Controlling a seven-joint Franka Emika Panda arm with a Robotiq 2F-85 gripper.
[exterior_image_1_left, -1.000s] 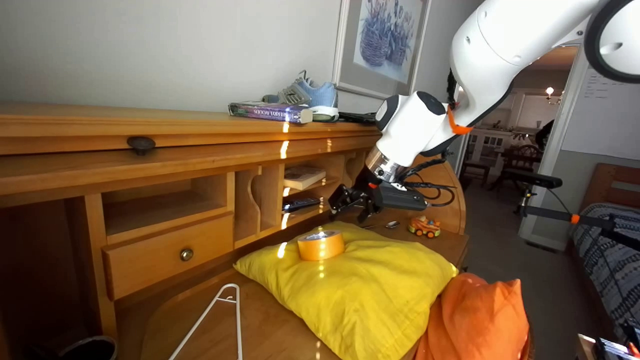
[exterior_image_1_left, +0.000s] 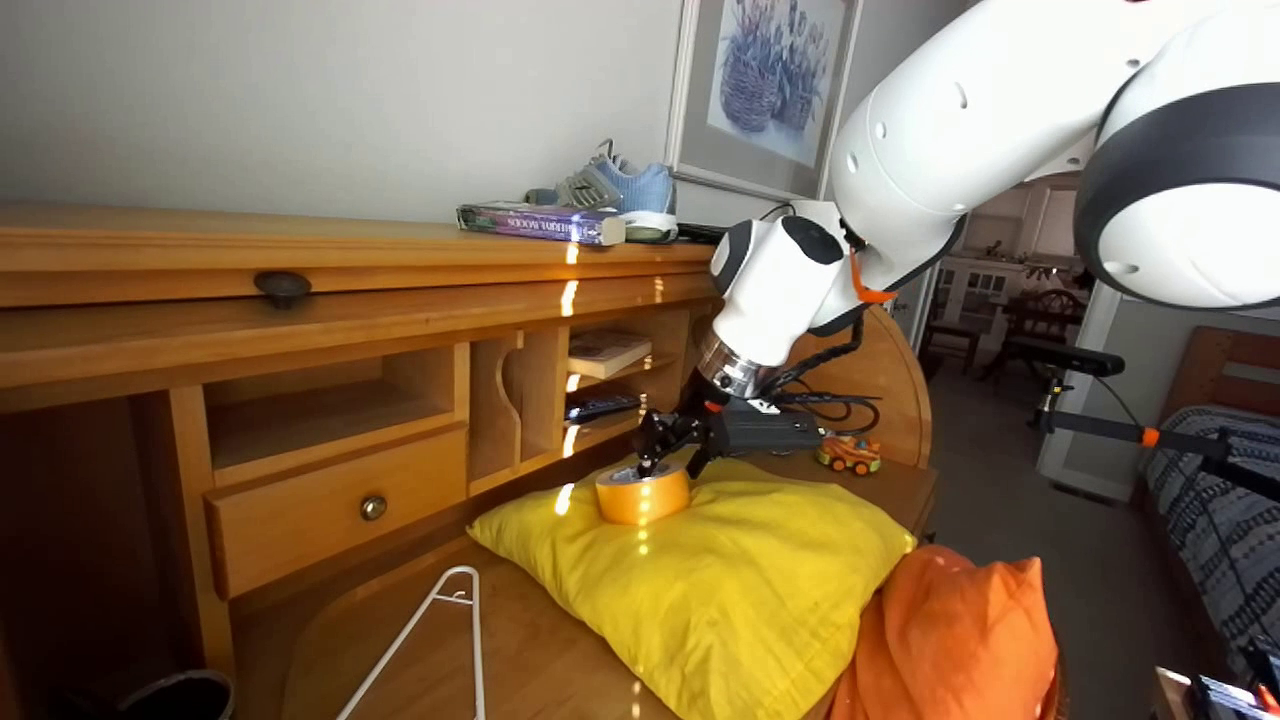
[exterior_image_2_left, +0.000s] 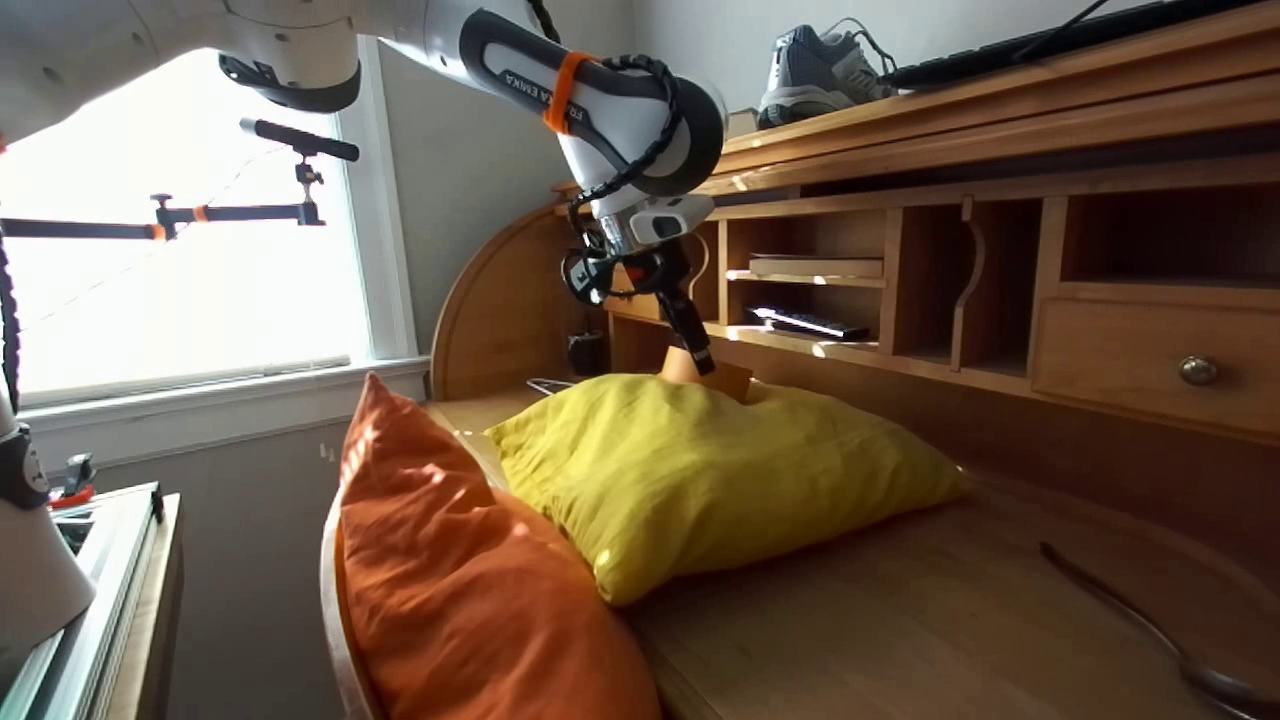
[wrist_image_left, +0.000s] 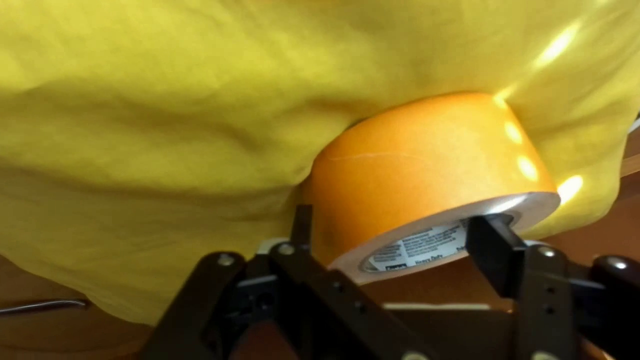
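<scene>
An orange roll of tape (wrist_image_left: 420, 162) rests tilted on the yellow pillow (exterior_image_1_left: 732, 576), in a dent near its back left edge. My gripper is down at the roll with its fingers parted. In the wrist view, the left finger (wrist_image_left: 303, 228) stands by the roll's outer side, while the tip of the right finger (wrist_image_left: 492, 243) overlaps the printed core opening. Whether either finger touches the tape cannot be told. From the second exterior side, the pillow and the black finger partly hide the roll (exterior_image_2_left: 734, 380).
An orange cushion (exterior_image_1_left: 960, 636) lies at the pillow's front right. The desk's cubbyholes and drawer (exterior_image_1_left: 342, 504) rise close behind. A white hanger (exterior_image_1_left: 477, 636) lies on the desktop, a toy car (exterior_image_1_left: 849, 454) stands right of the pillow, and a dark spoon (exterior_image_2_left: 1128, 612) lies apart.
My gripper has come down and leftward from above the pillow to the tape roll. The roll and pillow look almost unmoved.
</scene>
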